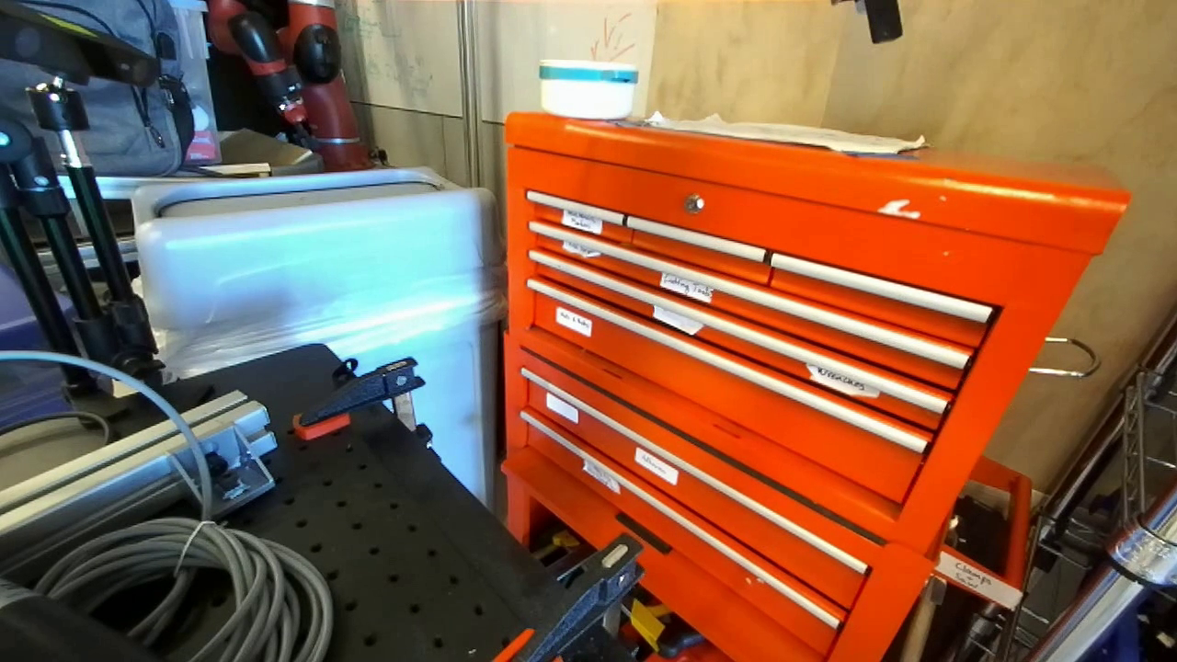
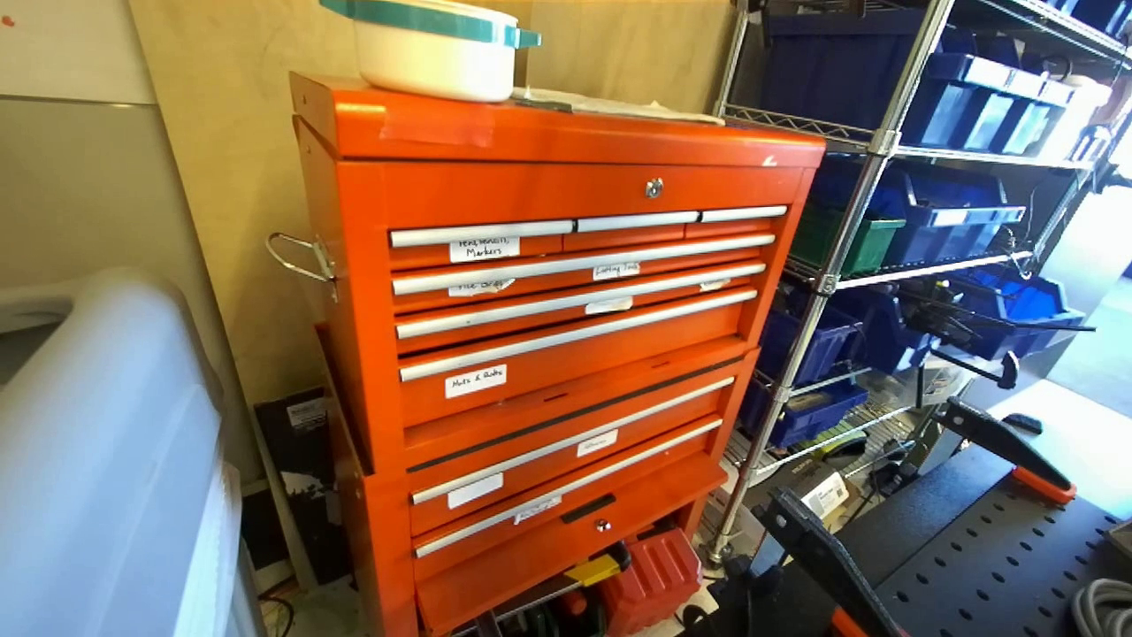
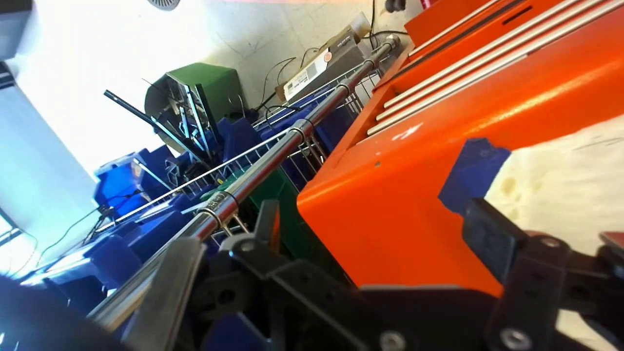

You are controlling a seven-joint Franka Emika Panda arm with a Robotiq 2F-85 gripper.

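Observation:
My gripper stands open in the wrist view. Its dark fingers (image 3: 491, 237) are spread wide, and nothing shows between them. Beneath and beyond it lies the orange top of a tool cabinet (image 3: 409, 193), with a pale cloth or paper sheet (image 3: 561, 175) and a dark blue patch (image 3: 474, 172) by its edge. In exterior view 1 only a small dark part of the arm hangs at the top edge, above the cabinet (image 1: 717, 408). A white tub with a teal rim (image 1: 588, 90) rests on the cabinet's far left corner. All visible drawers look closed.
A wire shelf (image 2: 886, 149) holding blue bins (image 2: 955, 218) stands close beside the cabinet. In front is a black perforated table (image 1: 375, 530) with clamps (image 1: 359, 393) and a coiled grey cable (image 1: 237, 585). Open space lies above the cabinet's right end.

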